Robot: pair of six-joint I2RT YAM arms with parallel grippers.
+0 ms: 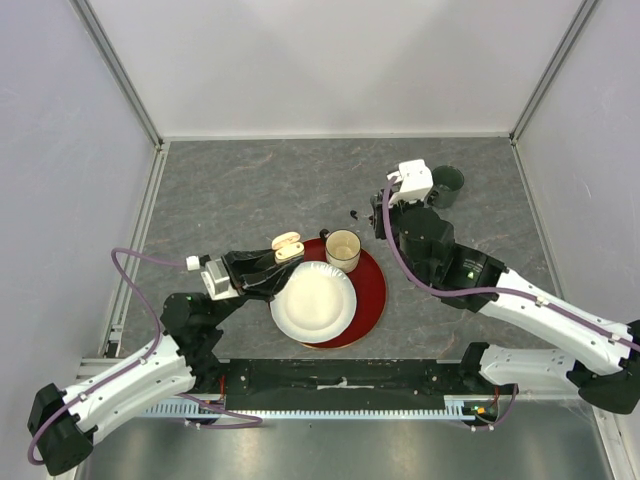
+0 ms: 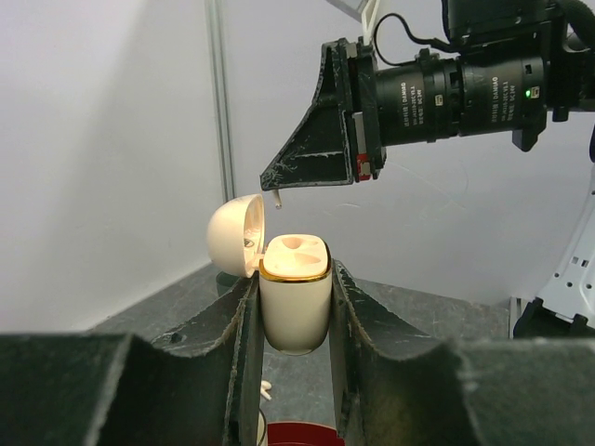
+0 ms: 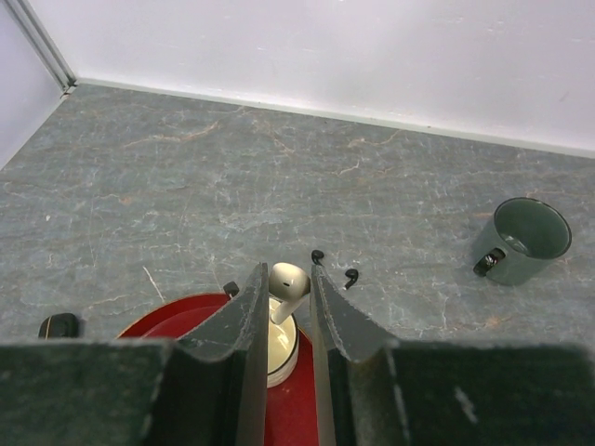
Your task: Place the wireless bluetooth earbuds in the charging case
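Note:
My left gripper is shut on the white charging case, whose lid stands open on the left. Hollows show in the case's top face. In the top view, the case is held above the red tray's far left edge. A white earbud is pinched in my right gripper, its stem angled down and left. From the left wrist, that earbud's tip pokes out below the right fingers, above and behind the open case and apart from it. A small pale piece lies on the table beyond the left fingers.
A red tray bears a white plate and a cream mug. Two black earbuds lie beyond the mug. A dark green mug stands far right, and a small black object sits at left. The table's far left is clear.

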